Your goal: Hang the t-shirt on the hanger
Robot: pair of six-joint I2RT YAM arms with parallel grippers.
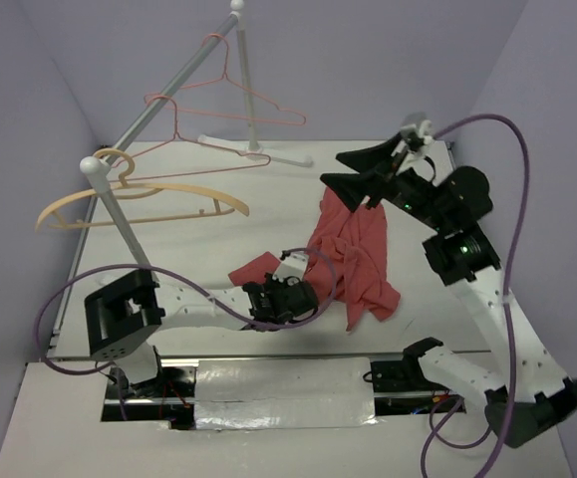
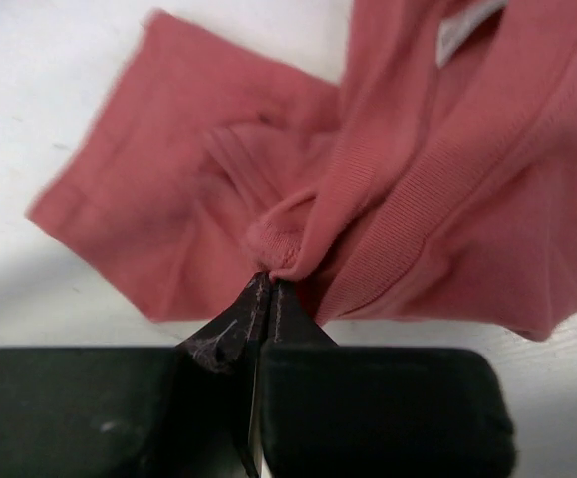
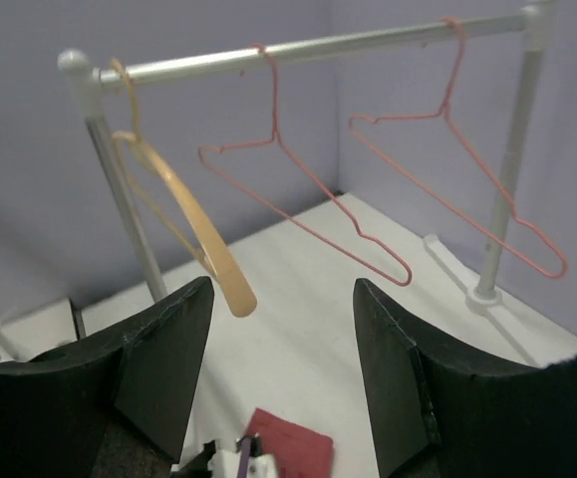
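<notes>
The red t-shirt [image 1: 358, 269] lies crumpled on the white table, with folds and a ribbed band [image 2: 418, 209] showing in the left wrist view. My left gripper is down on its lower-left part, shut on a fold of the fabric. My right gripper [image 1: 348, 174] is raised above the shirt's far end, facing the rack, its fingers apart with nothing between them. A wooden hanger [image 3: 198, 229] and two pink wire hangers [image 3: 303, 214] hang from the rail [image 3: 368, 40].
The rack's posts [image 1: 246, 90] stand on the table's left side. Walls enclose the table at back and sides. Bare table [image 1: 428, 189] lies right of the shirt.
</notes>
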